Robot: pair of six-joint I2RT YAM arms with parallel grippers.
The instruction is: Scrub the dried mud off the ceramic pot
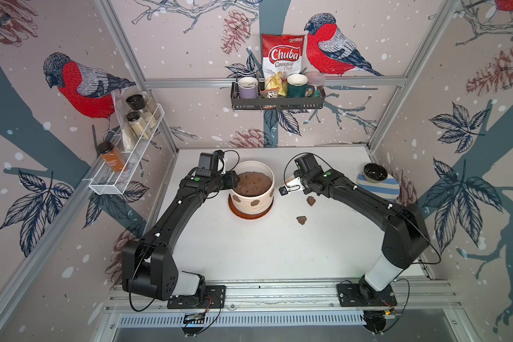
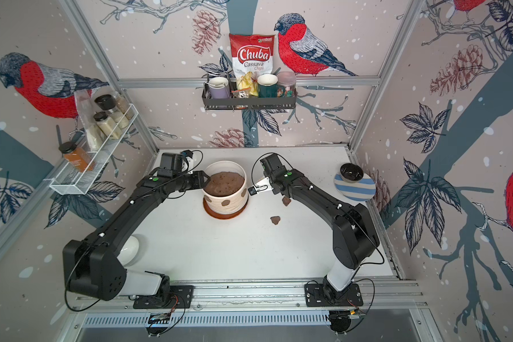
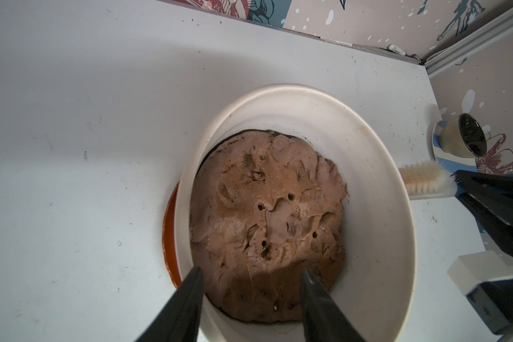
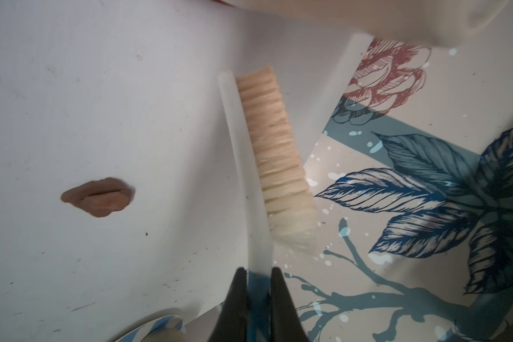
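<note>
The ceramic pot with brown spots stands on a terracotta saucer, full of brown mud. My left gripper is over the pot's left rim, its fingers apart above the pot's mouth. My right gripper is shut on the handle of a white brush with pale bristles, held beside the pot's right side. Clumps of mud lie on the table right of the pot.
A black bowl on a striped plate sits back right. A wire shelf hangs left, a rack at the back. A white dish lies front left. The front middle of the table is clear.
</note>
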